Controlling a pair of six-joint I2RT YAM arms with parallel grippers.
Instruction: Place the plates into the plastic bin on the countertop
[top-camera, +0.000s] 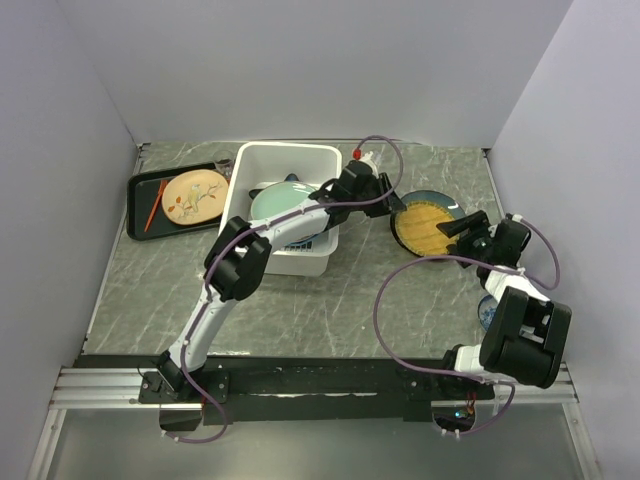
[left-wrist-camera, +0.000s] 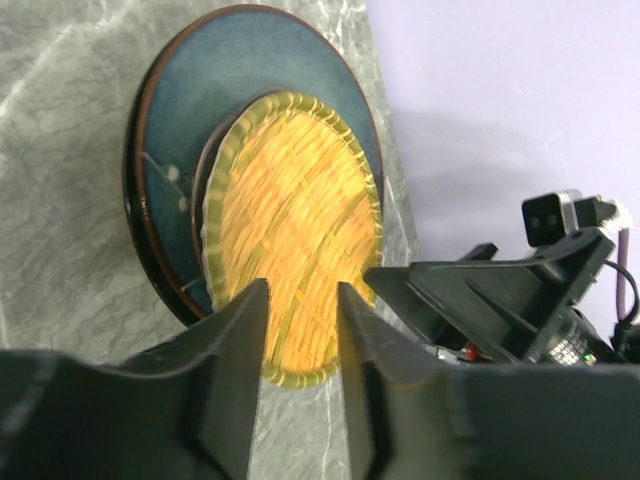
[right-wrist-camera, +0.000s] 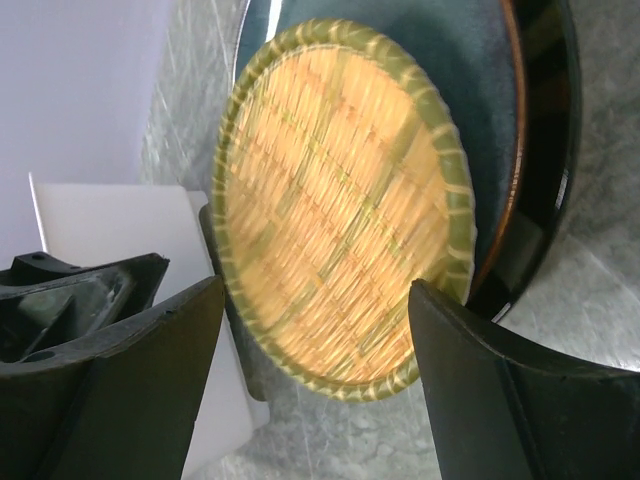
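Observation:
A round woven yellow disc (left-wrist-camera: 300, 220) with a bound rim lies over the blue plate (left-wrist-camera: 235, 60), covering its lower left part. Beneath that plate a dark dish edge shows. Above the disc my left gripper is open, with nothing clasped between its fingers; from the top its left gripper tip is at the disc's left edge. To the right, my right gripper stands open over the disc, its fingers well apart. The white plastic bin (top-camera: 300, 264) holds a pale green plate (top-camera: 272, 203), partly hidden by my left arm.
A black tray (top-camera: 140, 205) with a patterned plate (top-camera: 195, 197) and red chopsticks (top-camera: 156, 204) sits left of the bin. Near the right wall, a blue-white bowl (top-camera: 487, 311) is partly hidden behind my right arm. The counter's front middle (top-camera: 335, 315) is clear.

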